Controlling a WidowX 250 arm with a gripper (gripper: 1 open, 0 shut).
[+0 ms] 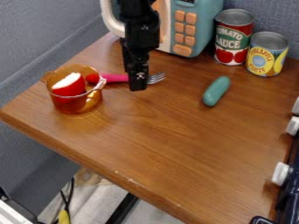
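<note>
My black gripper (136,77) hangs low over the pink-handled fork (114,78) in front of the toy microwave, its fingertips near the middle of the fork; whether the fingers are open or shut cannot be made out. The fork's silver tines show to the right of the gripper. An amber pot (73,99) holding a red-and-white piece (69,85) sits at the left. A teal cylindrical object (216,91) lies to the right.
A microwave (184,29), a red can (232,42) and a yellow can (267,57) stand at the back. A dark appliance (285,188) lines the right edge. The table's (163,149) front and centre are clear.
</note>
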